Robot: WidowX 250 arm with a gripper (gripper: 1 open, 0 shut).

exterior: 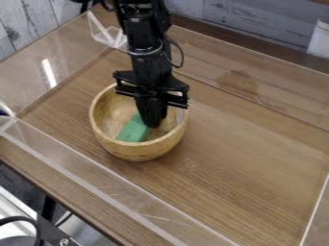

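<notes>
My black gripper [152,108] is lowered into a tan round bowl [138,148] on the wooden table, its tips over a green object [134,131] lying inside. The green object's upper part is hidden by the gripper. The fingers look close together, but whether anything is between them is hard to see.
The wooden table [251,154] is clear to the right of the bowl. A white item [324,36] stands at the back right edge. A pale wall runs along the back. Cables and metal parts lie off the front left edge.
</notes>
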